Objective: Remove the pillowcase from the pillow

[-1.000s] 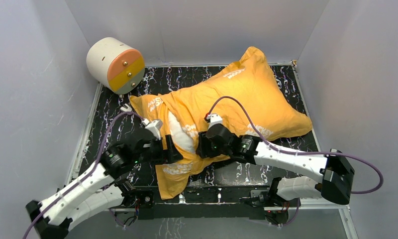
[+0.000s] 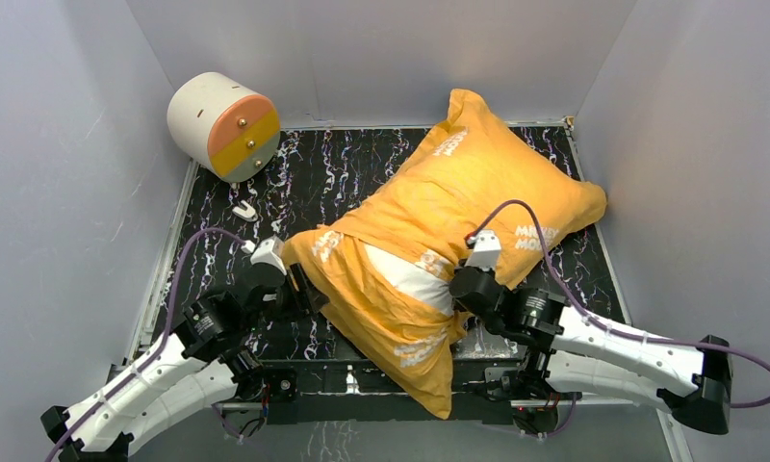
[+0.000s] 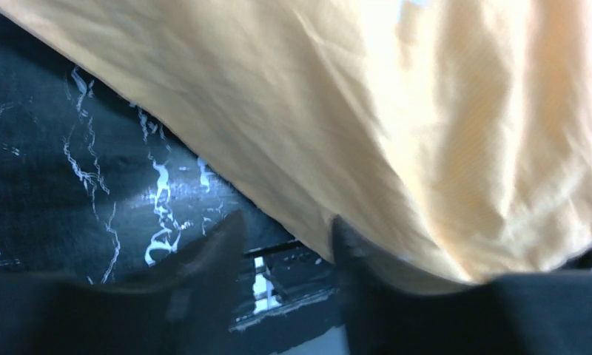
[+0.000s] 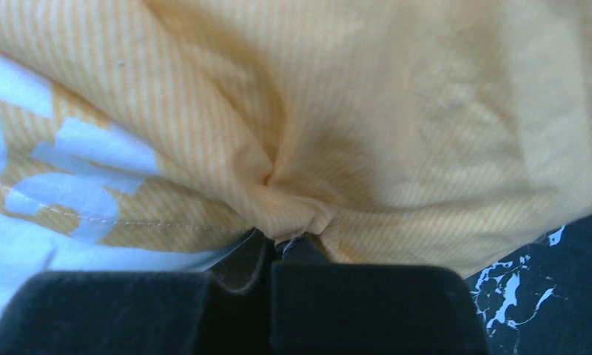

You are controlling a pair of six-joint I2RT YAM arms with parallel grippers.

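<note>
The orange pillowcase [image 2: 497,173] covers the pillow, which lies diagonally across the dark table, its front part hanging over the near edge. A white strip of pillow [image 2: 400,274] shows at an opening. My left gripper [image 2: 309,294] is open beside the pillowcase's left side; its blurred fingers sit over the hanging cloth edge [image 3: 293,185], nothing visible between them. My right gripper is shut on a gathered fold of the pillowcase [image 4: 293,214] next to the opening.
A white cylinder [image 2: 208,115] with coloured front stands at the back left, with a small white clip [image 2: 244,210] below it. Grey walls enclose the table on three sides. Bare table shows at the left.
My right gripper has moved right, dragging the pillowcase and pillow's front part right and down over the edge. My left gripper has drawn back slightly left.
</note>
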